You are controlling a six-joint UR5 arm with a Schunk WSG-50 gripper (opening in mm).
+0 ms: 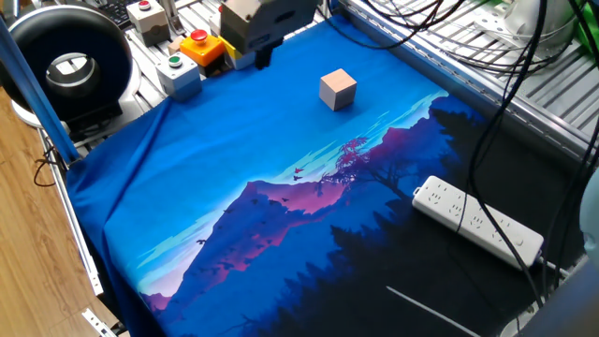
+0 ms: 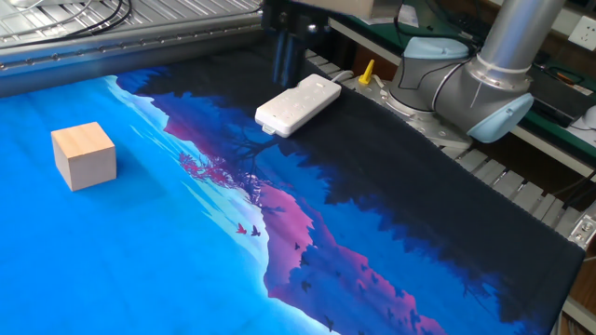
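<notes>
A plain wooden cube rests on the blue printed cloth, toward the far side in exterior view 1. In exterior view 2 the same cube is at the left with clear cloth around it. My gripper hangs at the top of exterior view 1, left of the cube and apart from it. Exterior view 2 shows the dark gripper pointing down at the top middle, well away from the cube. Its fingers look close together there, but whether the fingers are open or shut is unclear.
A white power strip lies on the cloth's dark part, with black cables hanging in front. Button boxes, one orange and one grey, stand along the cloth's edge near a black ring-shaped object. Mid-cloth is free.
</notes>
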